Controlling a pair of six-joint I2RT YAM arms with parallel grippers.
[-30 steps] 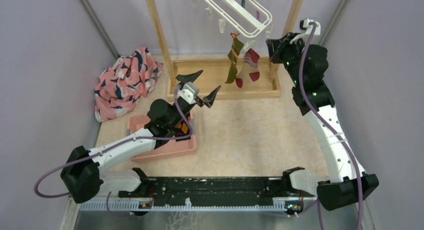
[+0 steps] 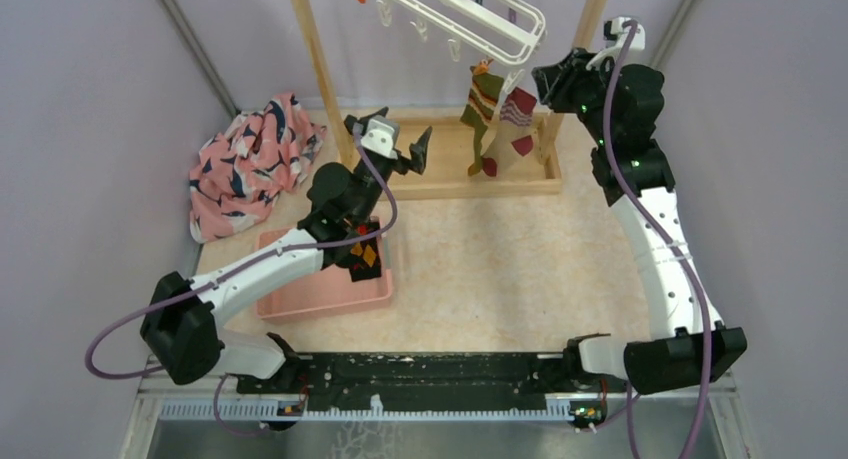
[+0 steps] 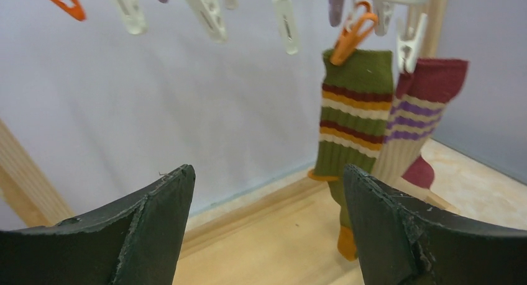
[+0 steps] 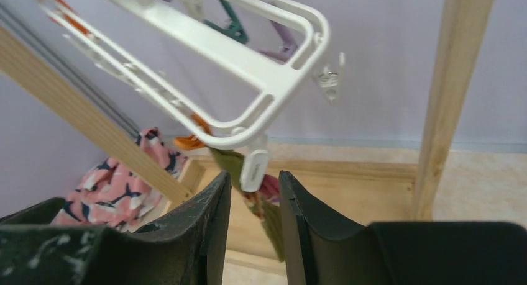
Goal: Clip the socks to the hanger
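Two striped socks hang from the white hanger (image 2: 470,24): a green one (image 3: 354,111) under an orange clip (image 3: 354,33) and a maroon-and-cream one (image 3: 435,86) at a white clip (image 3: 410,43). My left gripper (image 2: 390,139) stands open left of them, below the hanger, with nothing between its fingers. My right gripper (image 2: 548,79) is beside the hanger's right end; in its wrist view its fingertips are a little apart, below a white clip (image 4: 253,170), with the socks behind. I cannot tell whether anything is between them.
A pink bin (image 2: 320,294) holding a dark patterned sock (image 2: 365,259) lies under the left arm. A pink printed cloth (image 2: 250,169) is at the back left. Wooden posts (image 2: 318,49) flank the hanger above a wooden frame. The middle of the table is clear.
My left gripper has moved up and slightly right, toward the hanger. My right gripper has moved slightly toward the back and to the right. The hanging socks have swayed.
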